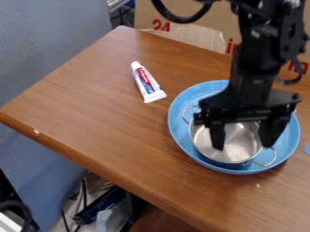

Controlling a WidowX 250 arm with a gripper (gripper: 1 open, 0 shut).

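My black gripper point(242, 134) hangs low over a steel pot point(227, 149) that sits in a light blue plate point(191, 98) on the wooden table. Its dark fingers stand apart at the pot's upper part, one over the left side, the other toward the right side; whether either touches the pot cannot be told. A white toothpaste tube point(147, 82) lies to the left of the plate, apart from it.
The wooden table point(103, 127) is clear across its left half except for the toothpaste tube. A cardboard box point(182, 20) stands behind the table. Cables and objects lie on the floor at lower left.
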